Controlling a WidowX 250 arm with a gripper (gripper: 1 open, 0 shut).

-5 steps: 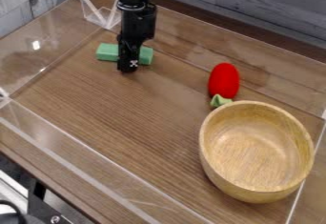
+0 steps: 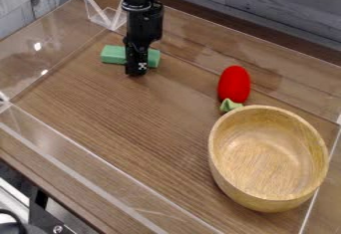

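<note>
My black gripper reaches down from the top of the camera view, its tip over a flat green block on the wooden table at the upper left. The gripper looks shut; the dark fingers hide part of the block, and I cannot see anything held between them.
A red object with a green end lies right of centre. A large wooden bowl fills the lower right. The table's left and centre-front are otherwise clear. Walls border the back.
</note>
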